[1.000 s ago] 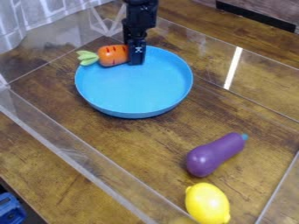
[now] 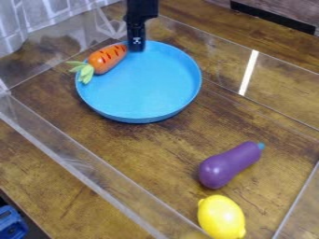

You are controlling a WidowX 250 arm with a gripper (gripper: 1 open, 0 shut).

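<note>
A toy carrot (image 2: 107, 60), orange with a pale green top, lies slanted on the upper-left rim of a blue plate (image 2: 140, 91). My black gripper (image 2: 137, 45) is at the plate's back edge, just right of the carrot's upper end. It looks shut, with nothing visible between its fingers; whether it touches the carrot or plate is unclear.
A purple eggplant (image 2: 227, 166) and a yellow lemon (image 2: 221, 217) lie on the wooden table at the lower right. Clear walls or strips border the area. The table's middle, below the plate, is clear.
Over the last second the carrot has turned more diagonal, its top moving down and left. The plate has shifted slightly, and the gripper has moved a little.
</note>
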